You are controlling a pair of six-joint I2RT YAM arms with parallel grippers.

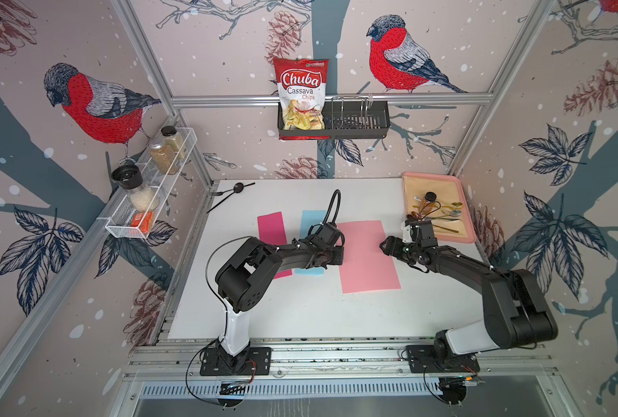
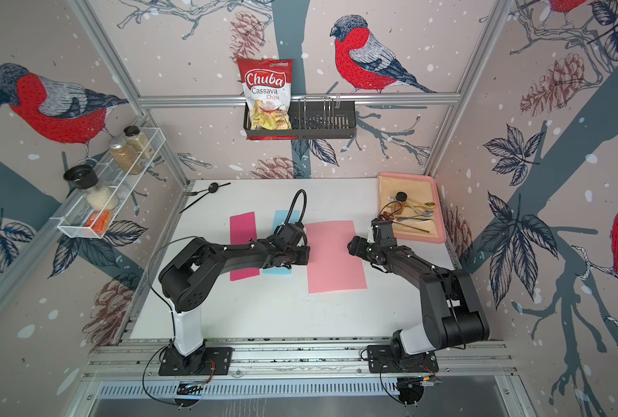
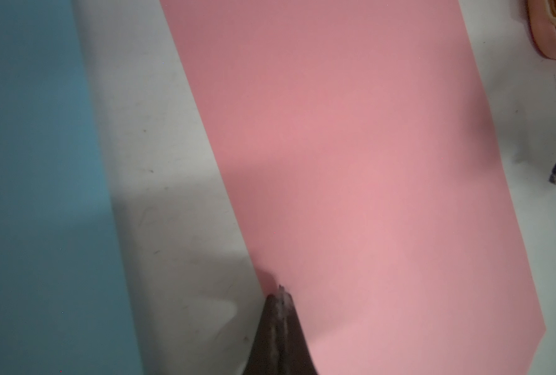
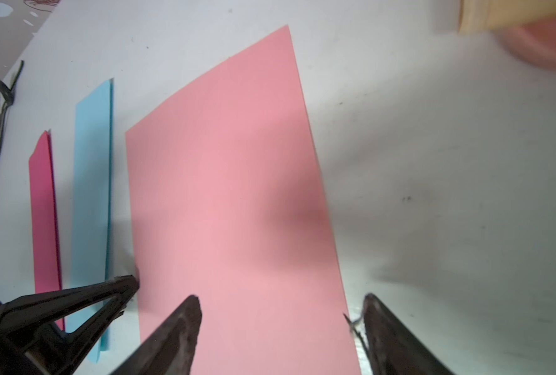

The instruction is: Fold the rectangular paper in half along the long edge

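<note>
The light pink paper (image 1: 364, 264) lies flat on the white table, spread open. My left gripper is shut, its tips down at the paper's left edge, with nothing else visible between them. My right gripper is over the paper's right side, its fingers apart and nothing seen held between them. In the right wrist view the left gripper's tips also show at the paper's left edge.
A blue sheet (image 1: 312, 217) and a magenta sheet (image 1: 270, 226) lie to the left. A pink tray with a board (image 1: 437, 187) and utensils stands at back right. Dark utensils (image 1: 238, 187) lie at back left. The front of the table is clear.
</note>
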